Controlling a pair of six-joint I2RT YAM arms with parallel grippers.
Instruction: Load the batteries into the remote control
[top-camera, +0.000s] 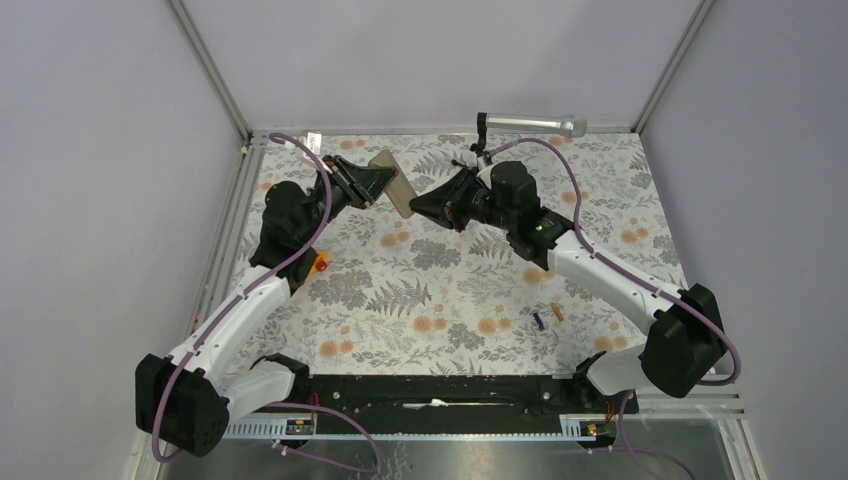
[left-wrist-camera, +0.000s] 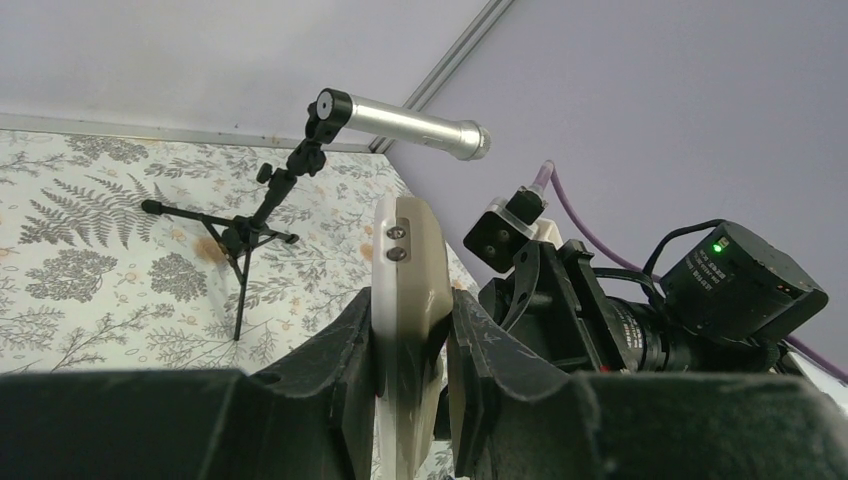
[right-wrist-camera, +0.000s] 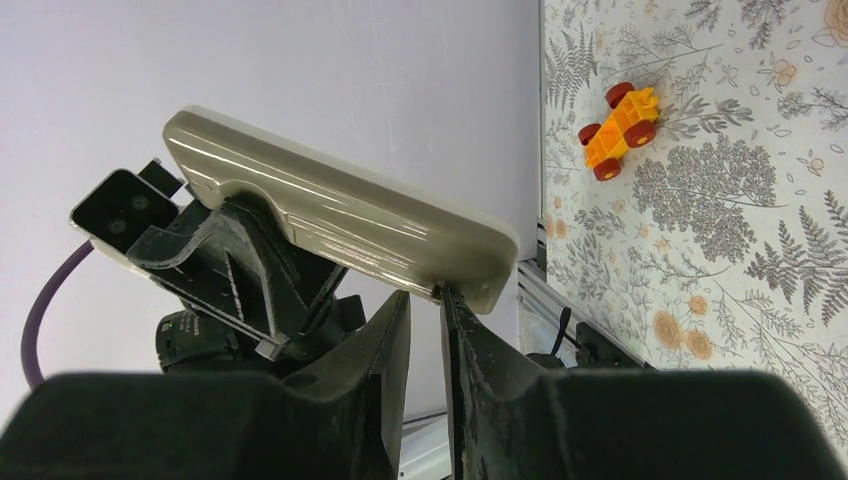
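Observation:
The beige remote control (top-camera: 392, 182) is held in the air between the arms, its long body (right-wrist-camera: 350, 210) tilted. My left gripper is shut on it, with the remote standing upright between the fingers in the left wrist view. My right gripper has its fingertips at the remote's lower edge, by a small dark slot near one end; whether something sits between those fingers is hard to see. Two small batteries, a purple one (top-camera: 538, 321) and an orange one (top-camera: 557, 311), lie on the cloth at the front right.
A yellow toy car (right-wrist-camera: 620, 135) lies at the left of the floral cloth. A stand with a metal cylinder (left-wrist-camera: 405, 125) rises at the back right. Walls border both sides; the front middle is clear.

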